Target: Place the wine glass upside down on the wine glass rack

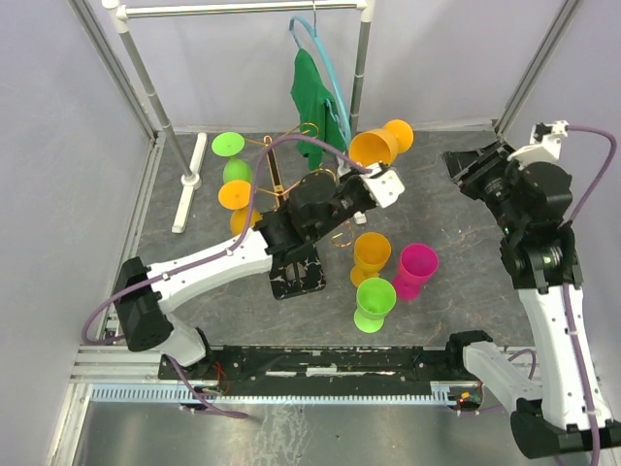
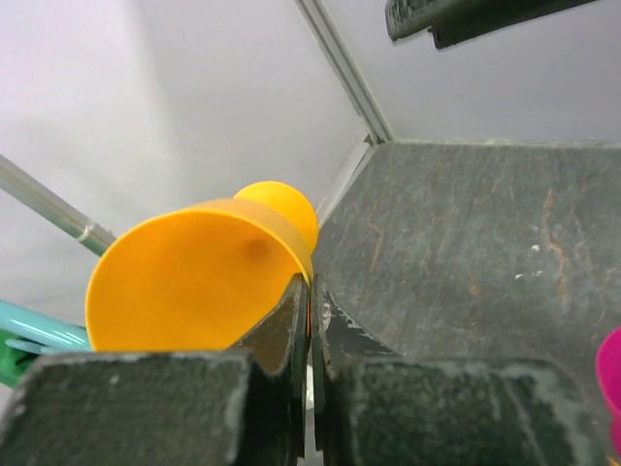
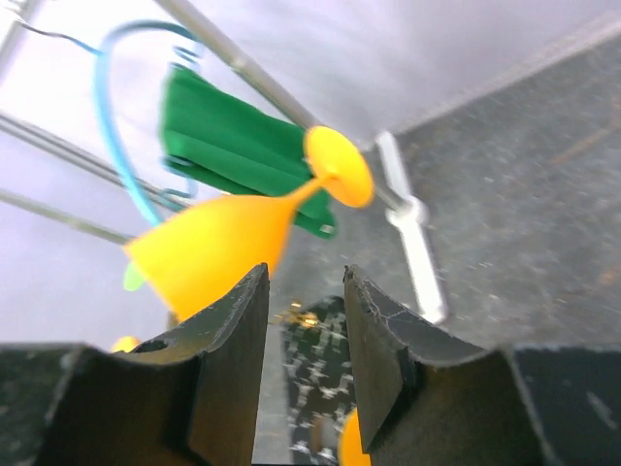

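My left gripper is shut on the rim of an orange wine glass (image 2: pixel 184 272), lifted and tilted sideways in front of the green cloth (image 1: pixel 310 92). My right gripper (image 1: pixel 466 167) is to its right, raised, with nothing seen between its fingers; its fingertips show a small gap in the right wrist view. The gold rack (image 1: pixel 275 165) stands on a black base (image 1: pixel 296 283), holding green and orange glasses upside down on its left side, partly hidden by the left arm.
An orange glass (image 1: pixel 372 254), a pink glass (image 1: pixel 417 267) and a green glass (image 1: pixel 375 303) stand upright right of the rack. A rail (image 1: pixel 243 10) with a blue hanger (image 1: pixel 330 73) is behind. The back right floor is clear.
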